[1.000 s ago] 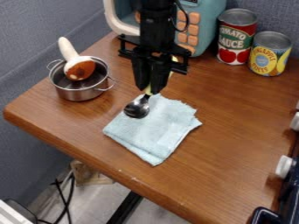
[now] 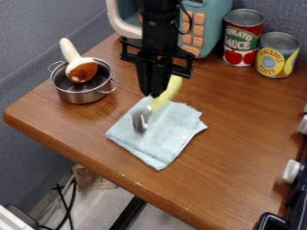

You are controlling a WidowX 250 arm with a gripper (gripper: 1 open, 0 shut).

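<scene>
My black gripper [image 2: 156, 81] hangs above a folded pale blue cloth [image 2: 162, 139] on the wooden table. A yellow handle [image 2: 168, 94] runs from it down toward a dark metal utensil head [image 2: 142, 119], like a spoon, over the cloth. Whether the fingers are closed on the handle is hard to make out.
A steel pot [image 2: 84, 90] with a white-handled utensil [image 2: 74, 56] stands at left. Two cans, red [image 2: 242, 40] and yellow [image 2: 277, 58], stand at back right near a teal toy appliance [image 2: 210, 27]. The table's right middle is clear.
The utensil's head has moved slightly down, and more of its yellow handle shows to the right of the gripper, which has shifted slightly.
</scene>
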